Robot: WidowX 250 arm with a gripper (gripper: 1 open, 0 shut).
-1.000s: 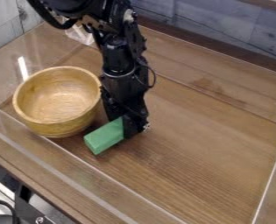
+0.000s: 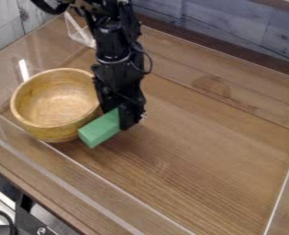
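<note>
A green block [image 2: 103, 128] is held in my black gripper [image 2: 117, 114], which is shut on it at the right rim of a yellow bowl [image 2: 51, 112]. The block is tilted, its lower end toward the front left, against or just beside the bowl's outer wall; whether it touches cannot be told. The fingertips are largely hidden behind the block and the dark gripper body.
The wooden table [image 2: 208, 156] is clear to the right and in front. A clear plastic item [image 2: 81, 29] lies at the back left. Black cables lie off the table's lower left corner.
The gripper and green block have risen up the view and slightly left, closer to the bowl's rim. The bowl looks unmoved.
</note>
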